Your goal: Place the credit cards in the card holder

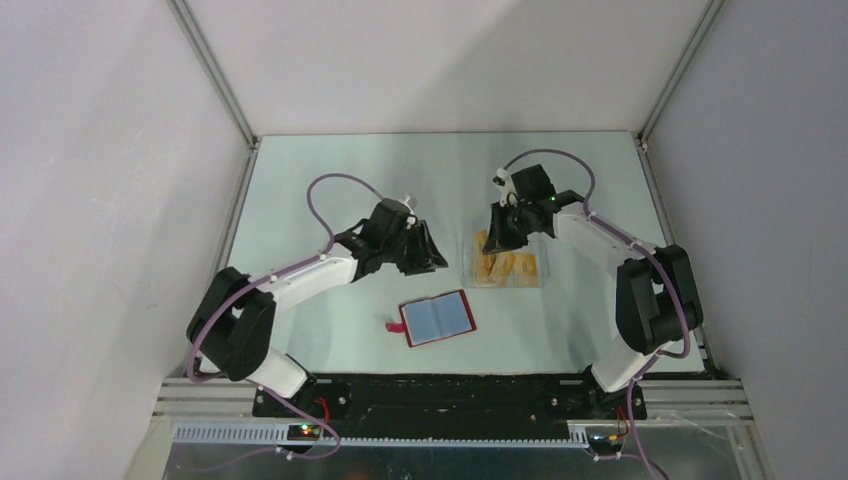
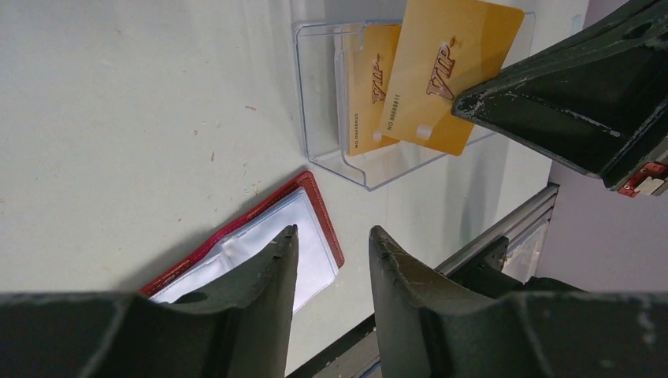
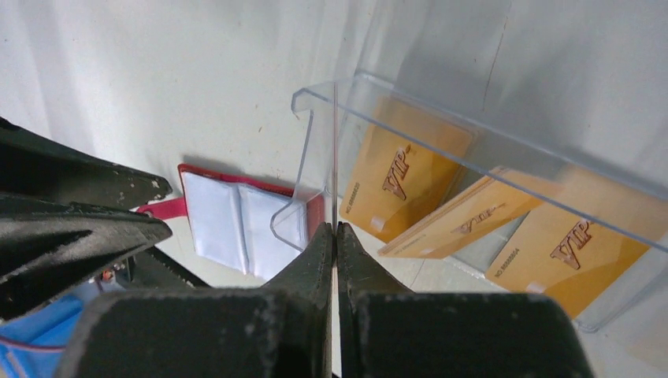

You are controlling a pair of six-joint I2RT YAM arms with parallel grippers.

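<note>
The red-edged card holder [image 1: 438,318] lies open on the table, with pale pockets showing. Seen in the left wrist view, a gold VIP credit card [image 2: 447,67] hangs from the tip of my right gripper [image 1: 490,250]. That card appears edge-on as a thin upright line in the right wrist view, pinched by the closed fingertips of the right gripper. It is over the left end of the clear box [image 3: 465,157], where more gold cards [image 3: 400,175] lie. My left gripper is open and empty, above and left of the box.
The transparent box [image 1: 541,270] has raised walls and sits right of the holder. Both grippers are near each other, the left fingers [image 3: 142,187] showing beside the held card in the right wrist view. Free table lies at the back and left.
</note>
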